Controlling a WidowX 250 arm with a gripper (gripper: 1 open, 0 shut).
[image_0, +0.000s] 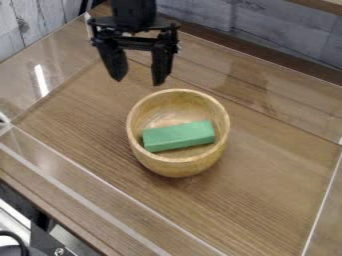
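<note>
A round tan bowl (150, 122) stands at the middle of the wooden table, holding a green rectangular block (179, 137) that lies at a slant inside it. My dark gripper (135, 75) hangs above and behind the bowl, left of centre, with its two fingers spread apart and nothing visible between them.
The wooden table (267, 190) is bare to the right, front and left of the bowl. Its edge shows at the lower left, with dark floor and cables beyond. A pale wall or edge runs along the back.
</note>
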